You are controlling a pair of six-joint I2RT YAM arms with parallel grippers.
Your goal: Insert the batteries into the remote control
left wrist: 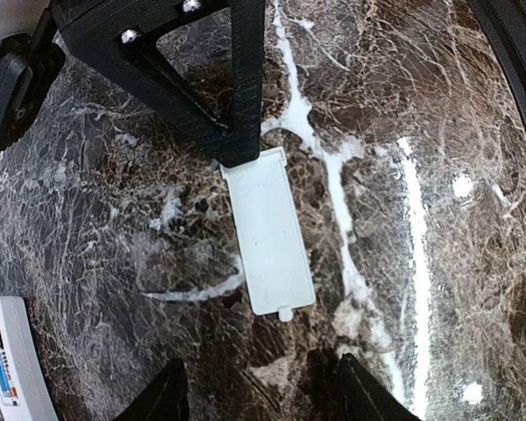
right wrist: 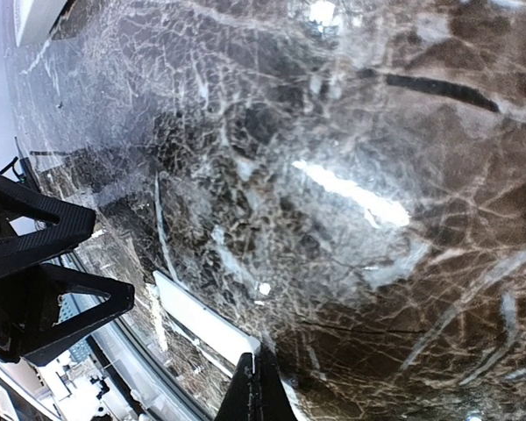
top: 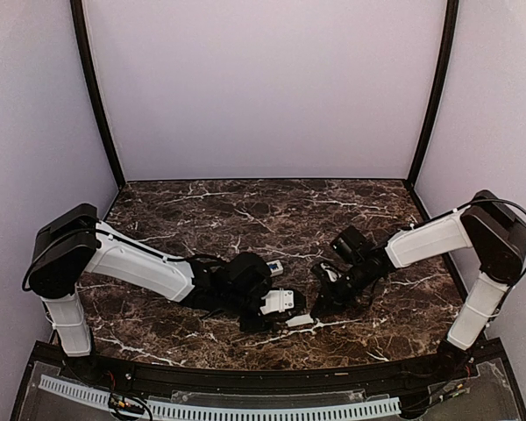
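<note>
A white battery cover is held by one end in my right gripper above the dark marble table, also seen low in the right wrist view (right wrist: 202, 317). My right gripper is shut, its tips at one end of the cover; in the left wrist view its black fingers (left wrist: 237, 132) touch that end. My left gripper stands open just beyond the other end, fingertips at the bottom of its view. The white remote (left wrist: 17, 360) lies to the side, with a blue battery showing in its compartment; in the top view it sits (top: 273, 267) behind the grippers.
The marble table (top: 202, 202) is clear at the back and sides. Both arms are close together near the front middle, above the table's front rail (top: 245, 374).
</note>
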